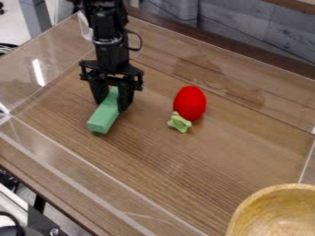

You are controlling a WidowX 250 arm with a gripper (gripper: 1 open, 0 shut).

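Observation:
The black gripper (110,86) reaches down over the left-middle of the wooden table, shut on the upper end of a green oblong object (105,115). That object slants from under the fingers toward the lower left. The exact grip point is partly hidden by the gripper.
A red egg-shaped object (190,101) lies to the right, with a small light-green piece (180,122) just below it. A large yellow bowl (268,214) sits at the bottom right corner. The table's centre and lower left are clear.

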